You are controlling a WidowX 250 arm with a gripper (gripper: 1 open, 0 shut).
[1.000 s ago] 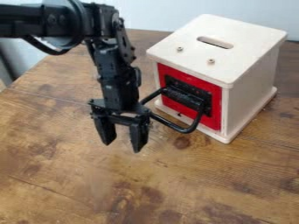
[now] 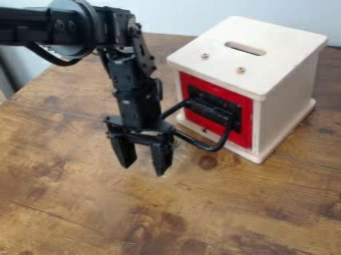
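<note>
My black gripper [image 2: 143, 155] points down over the wooden table, in front and to the left of a light wooden box [image 2: 276, 95]. Its two fingers stand apart with nothing visible between them. The box has a slot on top and a red front panel [image 2: 244, 132] carrying a black mechanism with a bent black handle [image 2: 213, 145] that reaches out toward the gripper, passing beside or behind it; whether they touch I cannot tell.
The bare tabletop [image 2: 160, 214] is clear in front and to the left. A pale wall lies beyond the table's back edge at the upper left.
The gripper has shifted very slightly over the last second. The box looks unmoved.
</note>
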